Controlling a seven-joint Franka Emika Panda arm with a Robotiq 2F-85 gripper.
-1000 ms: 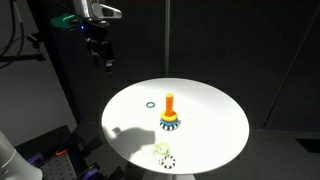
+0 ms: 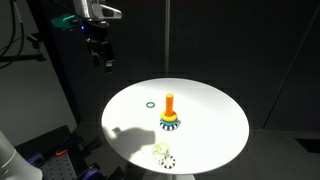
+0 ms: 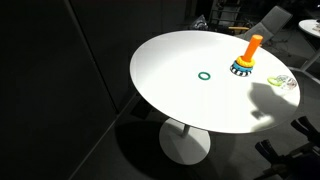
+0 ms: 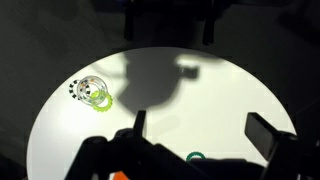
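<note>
High over the left side of the white round table, my gripper (image 2: 103, 62) is clear of everything on it. In the wrist view the gripper is open, its two fingers wide apart and nothing held. A stacking toy with an orange post (image 2: 169, 104) stands upright mid-table, yellow and blue rings low on it above a black-and-white base. Only an orange bit (image 4: 120, 176) of it shows in the wrist view. A thin dark green ring (image 3: 204, 76) lies flat by itself. A lime green ring (image 4: 102, 101) lies against a clear ring with black-and-white beads (image 4: 76, 90).
The right part of the tabletop is bare in exterior view 1. The arm's shadow (image 4: 155, 80) falls across the white surface. Chairs (image 3: 270, 22) stand beyond the table, and the floor around it is dark.
</note>
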